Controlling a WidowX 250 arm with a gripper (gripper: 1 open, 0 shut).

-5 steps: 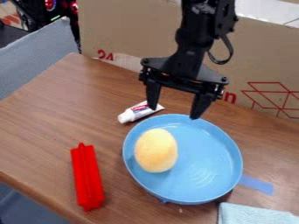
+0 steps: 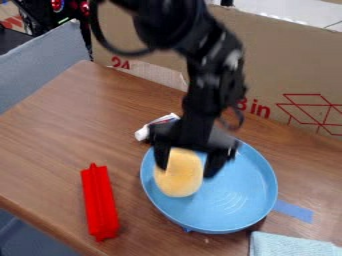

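Note:
My black gripper [image 2: 186,156] has its open fingers down over a pale yellow, rounded object [image 2: 178,179] on a light blue plate [image 2: 230,203], one finger on either side of the upper part of it; whether they touch it I cannot tell. A red elongated object [image 2: 99,202] lies left of the plate. A white tube [image 2: 150,130] lies behind the plate, partly hidden by the gripper.
The wooden table [image 2: 67,140] is clear at the left. A cardboard box [image 2: 287,80] stands along the back. A light blue cloth [image 2: 294,247] lies at the front right, beside a piece of blue tape [image 2: 295,212].
My gripper has moved down and slightly left, from above the back of the plate to over the yellow object. The objects on the table look unmoved.

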